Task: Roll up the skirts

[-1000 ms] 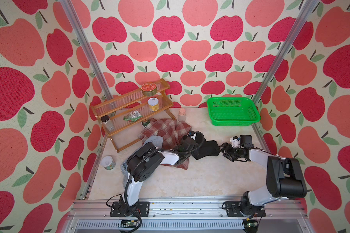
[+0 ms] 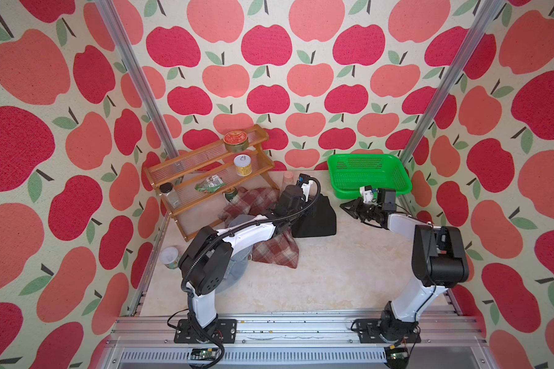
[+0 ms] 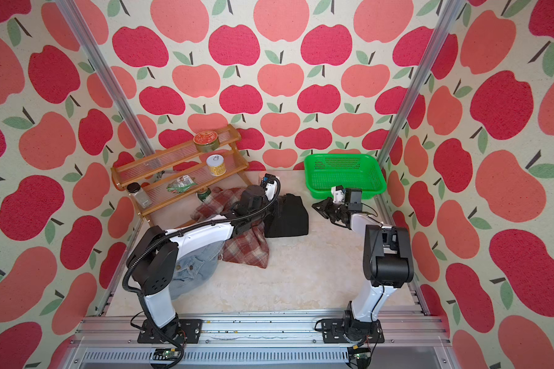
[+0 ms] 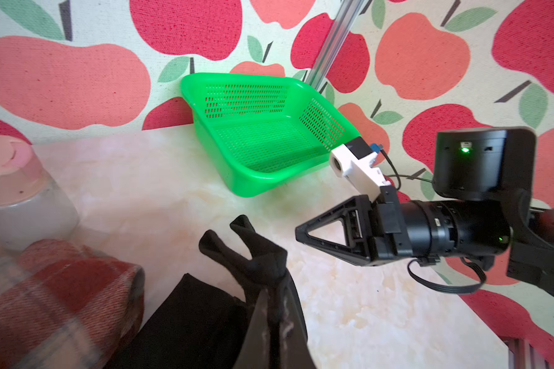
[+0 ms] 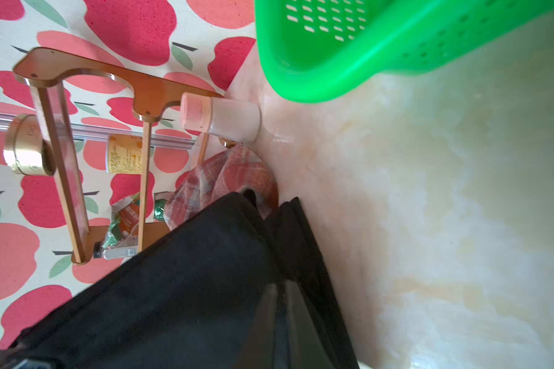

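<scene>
A black skirt (image 2: 314, 221) hangs lifted beside the plaid cloth (image 2: 275, 249). My left gripper is shut on the black skirt, whose bunched top rises above its fingertips in the left wrist view. My right gripper (image 2: 344, 208) is just right of the black skirt, below the basket; in the right wrist view the skirt fills the lower middle, and the blur hides how the fingertips stand. A grey denim piece (image 3: 197, 270) lies under my left arm.
A green basket (image 2: 369, 184) stands at the back right. A wooden shelf (image 2: 203, 160) with cans and packages is at the back left, a pink-lidded jar (image 4: 15, 178) near it. The front and right middle of the table are clear.
My left gripper has risen toward the back, lifting the black skirt with it. My right gripper has also moved up toward the back, toward the basket.
</scene>
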